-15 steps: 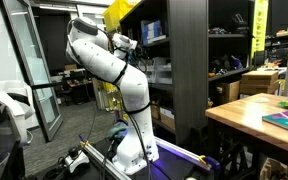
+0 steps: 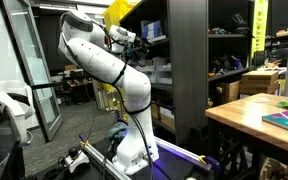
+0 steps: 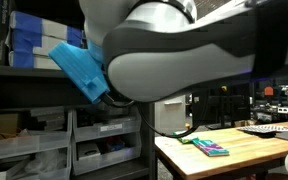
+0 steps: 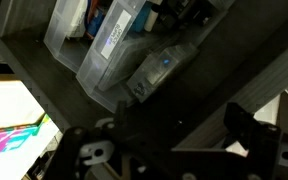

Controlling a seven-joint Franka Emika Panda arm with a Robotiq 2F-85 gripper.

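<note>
My gripper is open, its two dark fingers wide apart along the bottom of the wrist view, with nothing seen between them. Ahead of it are clear plastic drawers [image 4: 164, 72] in a dark shelf unit, apart from the fingers. In exterior view 1 the white arm reaches up and its end [image 2: 127, 42] stands high before the shelves; the fingertips are too small to make out there. A large white arm link [image 3: 199, 50] fills the top of exterior view 2, with a light blue piece [image 3: 81, 68] beside it; what that piece belongs to, I cannot tell.
A wooden table [image 2: 249, 113] stands to the right with a colourful booklet [image 2: 282, 119] on it. Clear bins [image 3: 109, 150] fill the shelves. Cardboard boxes [image 2: 259, 82] sit on the shelf behind the table. Blue and white boxes [image 3: 46, 28] are up high.
</note>
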